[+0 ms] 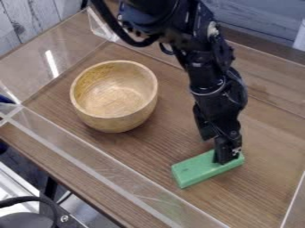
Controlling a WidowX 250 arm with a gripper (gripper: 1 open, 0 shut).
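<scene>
The black robot arm reaches down from the top of the camera view to a flat green block (198, 171) lying on the wooden table. My gripper (224, 151) is at the right end of the block, low over it. The dark fingertips overlap the block's end, and whether they touch or grip it is hard to tell.
A round wooden bowl (113, 96) sits to the left on the table (119, 178). Clear acrylic edging runs along the table's left and front sides. The table to the right and behind the arm is mostly bare.
</scene>
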